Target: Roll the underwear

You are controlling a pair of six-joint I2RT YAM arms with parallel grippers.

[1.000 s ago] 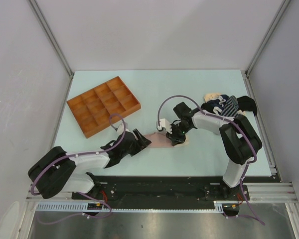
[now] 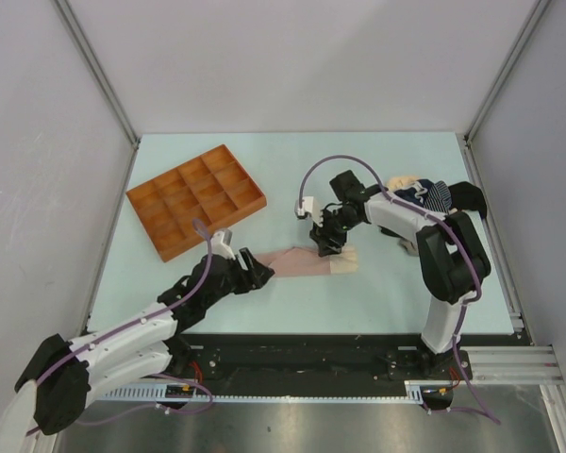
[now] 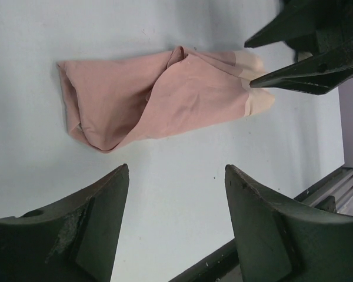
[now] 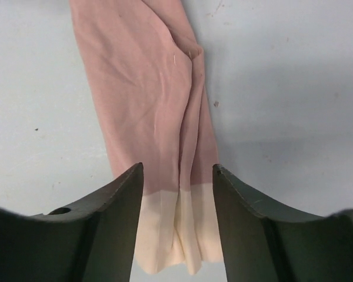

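Pink underwear [image 2: 297,265] with a pale cream band lies flat in a folded strip on the white table, a crease along it and its left end folded over. My left gripper [image 2: 258,271] hangs just over the near left end; in the left wrist view its fingers [image 3: 100,229] stand apart below the cloth [image 3: 141,100], nothing between them. My right gripper [image 2: 325,243] is above the cream end; in the right wrist view its fingers [image 4: 117,223] stand apart over that end [image 4: 153,247], the cloth visible beneath.
A wooden compartment box [image 2: 196,201] sits at back left. A pile of striped and dark clothing [image 2: 432,196] lies at back right. The table's middle back and front strip [image 2: 358,311] are clear.
Both grippers have risen off the cloth, the right one moving back and the left slightly toward the left. The underwear now lies flatter and more uncovered.
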